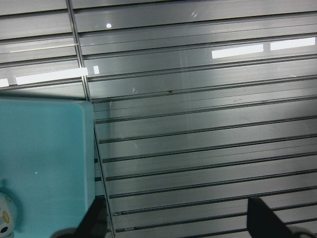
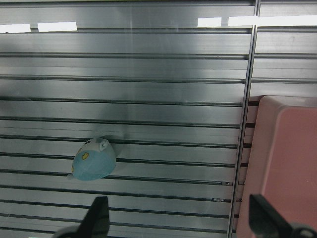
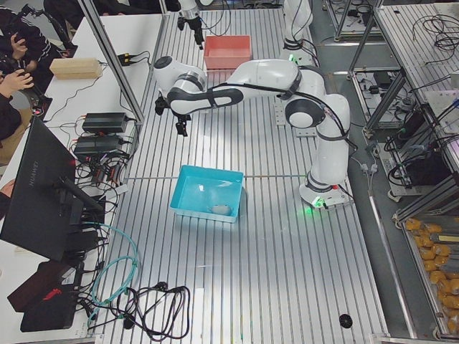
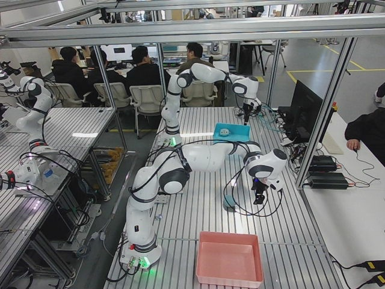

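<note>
A small light-blue plush toy (image 2: 93, 161) lies on the slatted table beside the pink bin (image 2: 287, 158) in the right wrist view; my right gripper is open above it, nothing between its fingers. Another small plush toy (image 1: 6, 215) sits inside the cyan bin (image 1: 39, 158) in the left wrist view, where my left gripper stands open and empty over bare table beside that bin. The camera right view shows both grippers raised over the table, and the light-blue toy (image 4: 229, 203) below the nearer arm.
Cables (image 3: 158, 308) lie at the table's near left in the camera left view. A monitor (image 3: 39, 193) and power boxes line the left side. The table between the two bins is mostly clear.
</note>
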